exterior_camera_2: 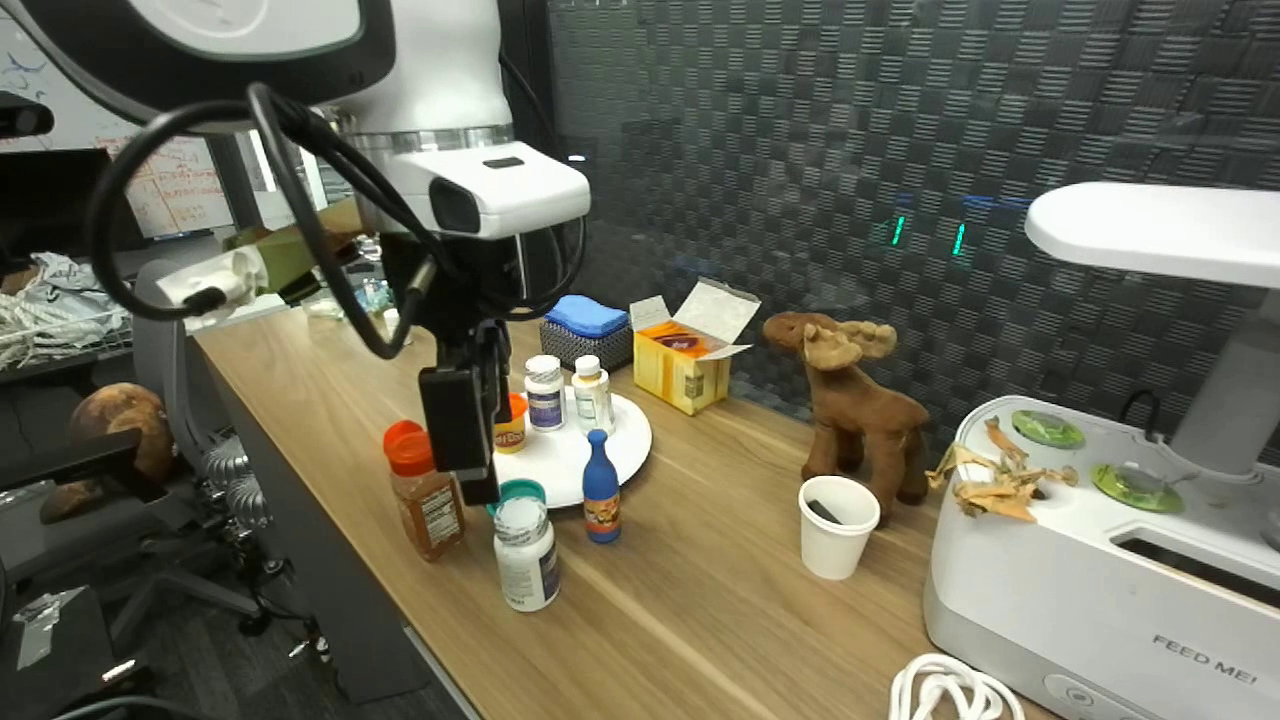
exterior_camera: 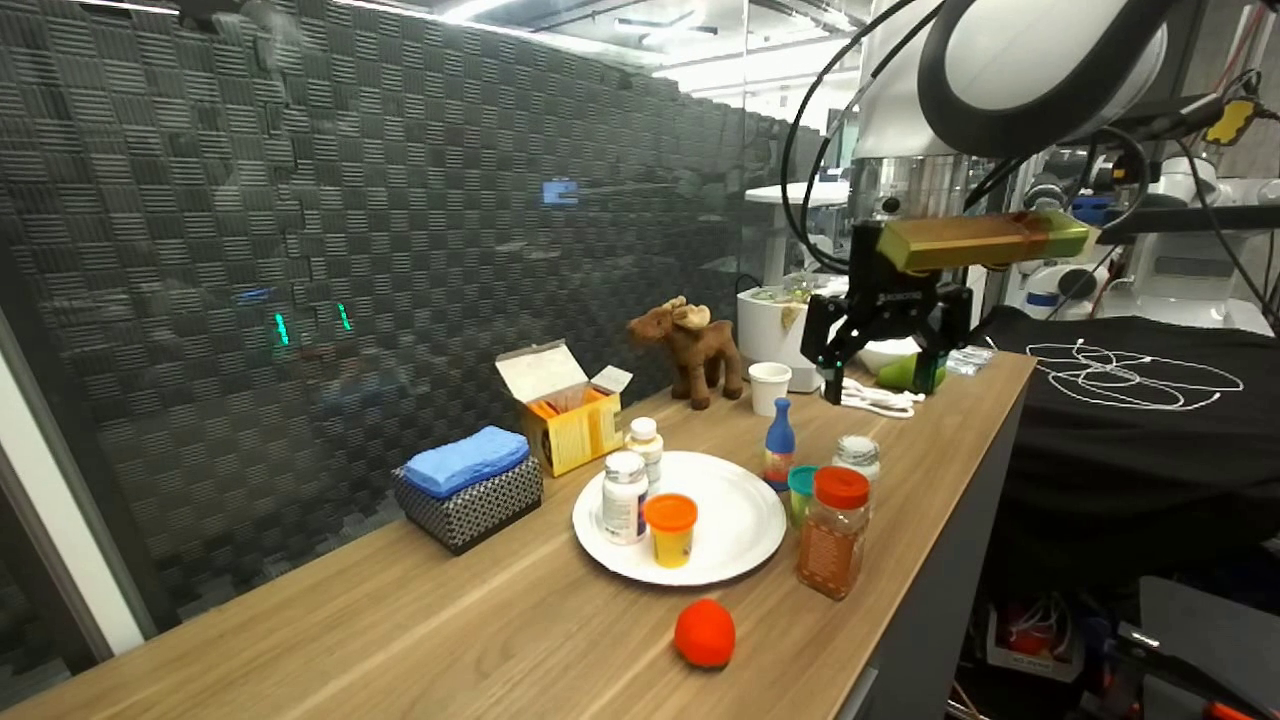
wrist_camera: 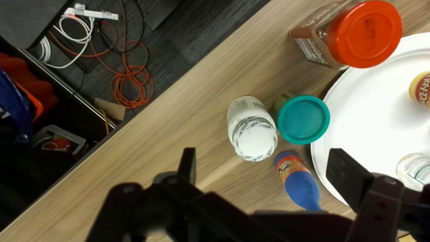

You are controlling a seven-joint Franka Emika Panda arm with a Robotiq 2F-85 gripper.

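My gripper (exterior_camera: pixel 885 374) hangs open above the counter, nothing between its fingers. In the wrist view, a white-capped bottle (wrist_camera: pixel 253 133) stands below and between the two fingers, beside a teal-lidded tub (wrist_camera: pixel 304 119). A blue bottle (wrist_camera: pixel 300 183) stands close to the right finger (wrist_camera: pixel 347 177). Against the plate's edge is a red-lidded jar (exterior_camera: pixel 835 534). On the white plate (exterior_camera: pixel 740 528) sit an orange-lidded yellow tub (exterior_camera: pixel 671 534), a white pill bottle (exterior_camera: pixel 624 502) and a second pill bottle (exterior_camera_2: pixel 593 396).
A red ball (exterior_camera: pixel 704 632) lies at the front. Behind are a yellow box (exterior_camera: pixel 573 420), a dark basket (exterior_camera: pixel 474 504) with blue cloth, a plush moose (exterior_camera_2: pixel 858 408), a paper cup (exterior_camera_2: pixel 836 528) and a white planter (exterior_camera_2: pixel 1080 576). The counter's front edge (wrist_camera: pixel 109 139) drops to the floor.
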